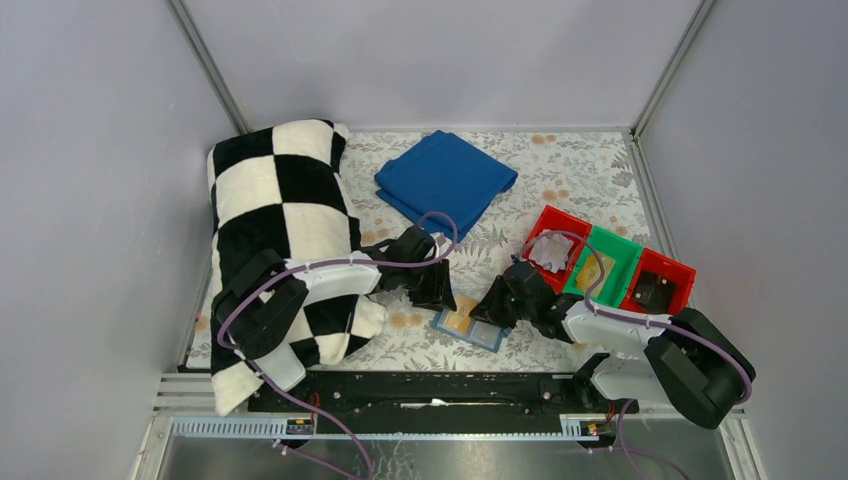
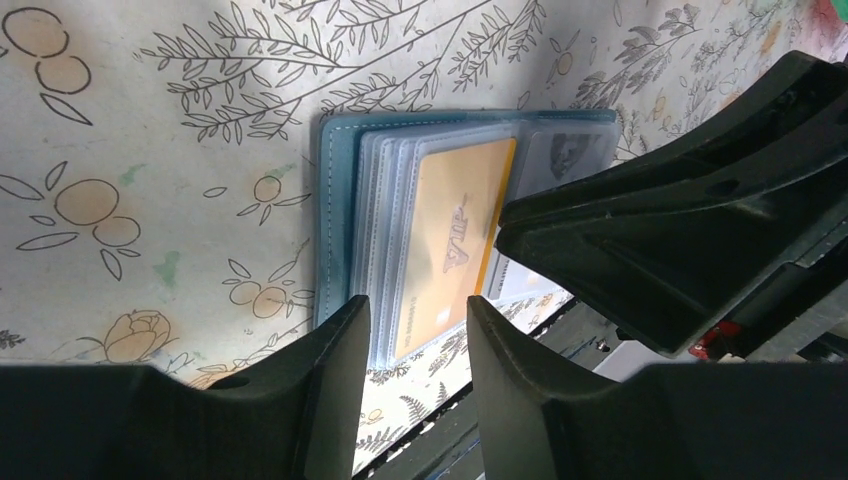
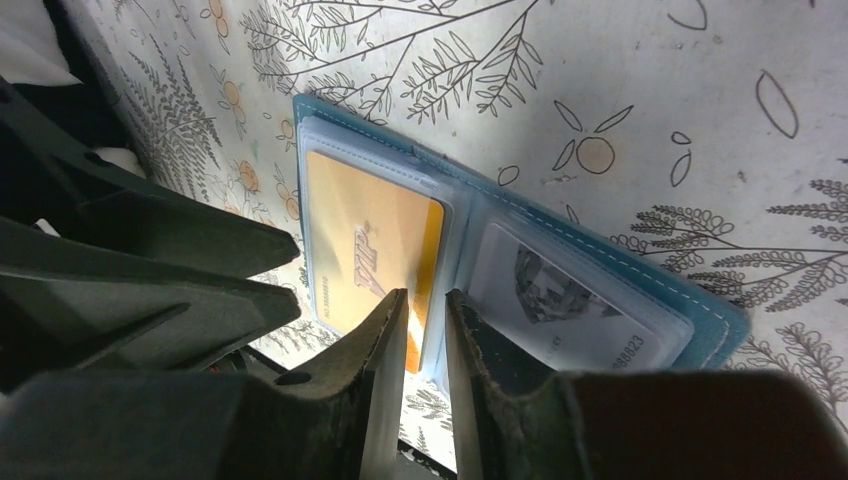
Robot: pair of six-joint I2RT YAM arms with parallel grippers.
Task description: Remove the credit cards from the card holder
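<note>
The open blue card holder [image 2: 335, 220] lies on the patterned mat between both grippers, with a stack of clear sleeves holding an orange card [image 2: 445, 240] and a pale card [image 3: 560, 300] on its other side. My left gripper is part open at the stack's near end, with no card clearly between its fingertips. My right gripper is part open, its fingertips at the orange card's yellow edge beside the fold; whether it grips anything is unclear.
A checkered cushion [image 1: 260, 190] fills the left side. A folded blue cloth [image 1: 445, 175] lies at the back. Red and green bins [image 1: 680, 285] stand at the right. The mat between cloth and bins is clear.
</note>
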